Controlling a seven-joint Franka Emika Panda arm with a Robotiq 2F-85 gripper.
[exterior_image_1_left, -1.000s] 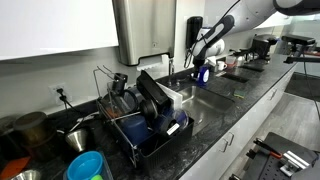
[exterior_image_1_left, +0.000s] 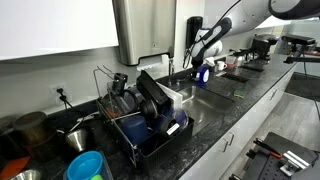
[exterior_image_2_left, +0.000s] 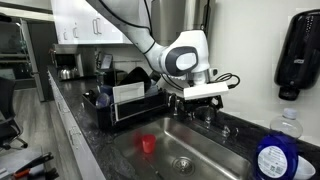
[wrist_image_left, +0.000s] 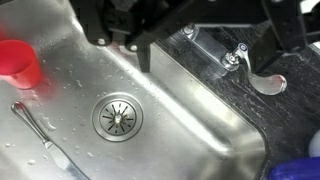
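In the wrist view my gripper is open, its dark fingers wide apart and nothing between them. Below it lies the steel sink, with the round drain (wrist_image_left: 118, 117) left of centre. A red cup (wrist_image_left: 18, 64) stands in the basin at the left edge, and a metal utensil (wrist_image_left: 48, 140) lies on the sink floor near it. The second exterior view shows the same red cup (exterior_image_2_left: 148, 144) under the white arm (exterior_image_2_left: 188, 52). The fingertips are hard to make out in both exterior views.
Right of the sink stands a clear bottle of blue liquid (exterior_image_2_left: 277, 150). A faucet part (wrist_image_left: 232, 60) is close to the right finger. A black dish rack (exterior_image_1_left: 165, 145) full of dishes occupies the counter beside the sink. The cupboard (exterior_image_1_left: 60, 28) overhangs the counter.
The arm at the far end of the counter has shifted slightly in the first exterior view. The dishes and other counter items look unmoved.
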